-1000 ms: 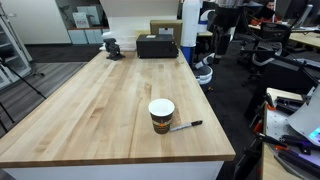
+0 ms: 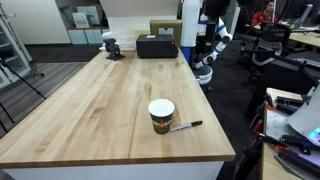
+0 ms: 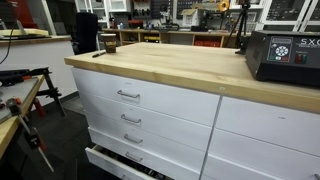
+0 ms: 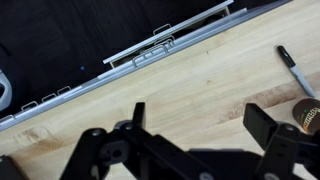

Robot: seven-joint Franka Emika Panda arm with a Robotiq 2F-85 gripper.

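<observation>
A dark cup with a white inside [image 2: 161, 118] stands upright near the front of the wooden table. Right beside it lies a dark marker [image 2: 186, 126]. In the wrist view the marker [image 4: 294, 69] and the brown cup [image 4: 308, 115] show at the right edge, beyond the right finger. My gripper points down over bare wood, its black fingers wide apart with nothing between them. Exterior view 1 has the dark gripper [image 2: 204, 43] high by the table's far right side, well away from both objects.
A black box-shaped device [image 2: 155, 46] occupies the table's far end, with a small dark appliance [image 2: 113, 48] to its left. White drawers [image 3: 140, 112] line the cabinet's side; the bottom drawer [image 3: 125, 164] is pulled out a little. Most of the tabletop [image 2: 100, 95] is clear.
In exterior view 1 my arm has shifted left, toward the table's far right edge. The cup and marker have stayed where they were.
</observation>
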